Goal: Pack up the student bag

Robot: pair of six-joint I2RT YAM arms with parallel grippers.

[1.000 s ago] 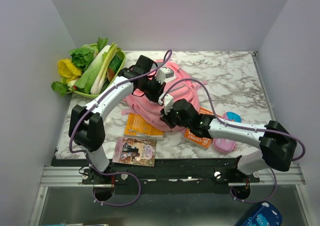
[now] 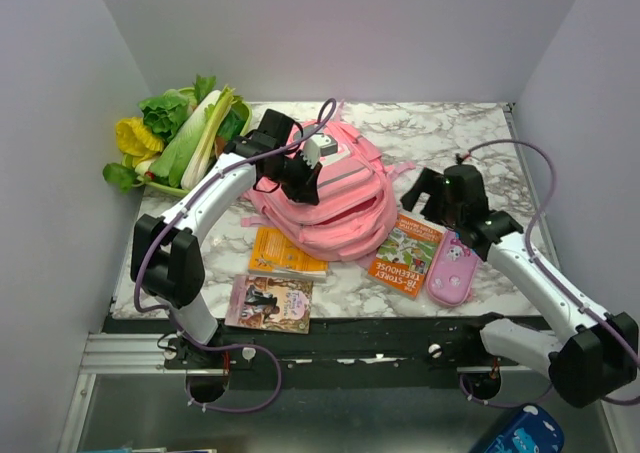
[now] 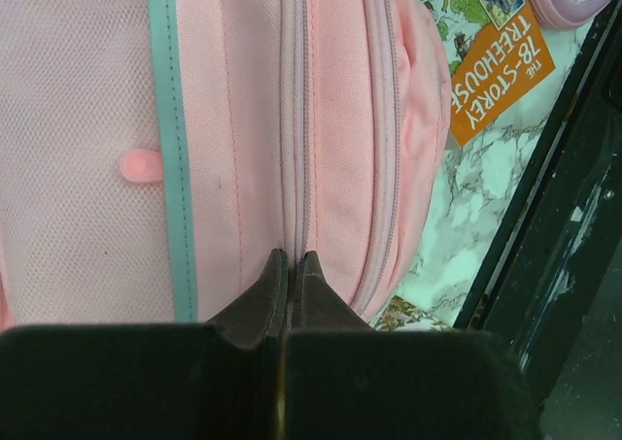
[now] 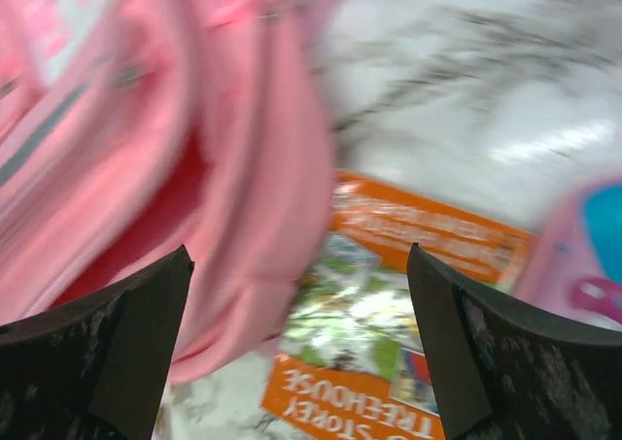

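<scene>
The pink backpack (image 2: pixel 345 198) lies on the marble table with a dark red gap along its front pocket. My left gripper (image 2: pixel 313 197) is shut over it, its tips (image 3: pixel 295 257) at a pale zip strip; whether cloth is pinched between them is unclear. My right gripper (image 2: pixel 421 195) stands open and empty between the bag and the pencil case (image 2: pixel 453 271), above the Treehouse book (image 2: pixel 407 255). That book lies flat, its left side against the bag. A yellow book (image 2: pixel 284 254) and an illustrated book (image 2: pixel 270 304) lie in front of the bag at left.
A green bowl of vegetables (image 2: pixel 185 138) stands at the back left, close to the left arm. Clear marble (image 2: pixel 450 128) extends behind the right gripper. The table ends at a dark front rail (image 2: pixel 330 331), and walls enclose the sides and back.
The right gripper has left the bag's front, swinging right and back, and now stands open over the book. The left gripper shifted slightly, staying over the bag.
</scene>
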